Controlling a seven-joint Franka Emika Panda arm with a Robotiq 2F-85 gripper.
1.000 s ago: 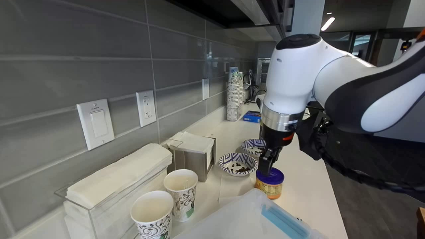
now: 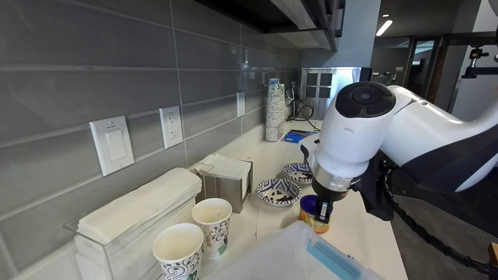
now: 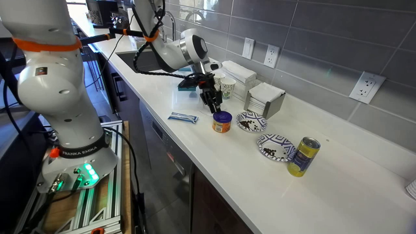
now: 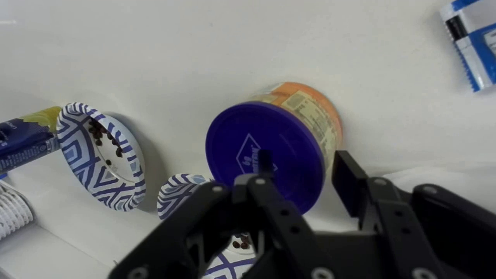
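Observation:
A round tub with a purple lid and an orange-yellow label (image 3: 222, 122) stands upright on the counter. In the wrist view the lid (image 4: 260, 135) faces the camera. My gripper is partly open at the tub: one finger lies across the lid in this view, the other finger (image 4: 347, 182) is past its right edge. From exterior view 1 a dark finger (image 2: 322, 212) overlaps the tub's near side. Whether either finger touches the tub I cannot tell. Nothing is clamped.
Two patterned bowls (image 3: 251, 121) (image 3: 277, 147) with dark bits inside sit beside the tub. A yellow-blue can (image 3: 304, 156) stands past them. A blue wrapped bar (image 3: 183, 117) lies near the counter's edge. Close to exterior view 1 are paper cups (image 2: 213, 219) and a translucent container (image 2: 280, 254).
My gripper has come lower and shifted right in exterior view 1, from above the lid to the tub's near side, and the wrist has tilted. The tub stands in the same place.

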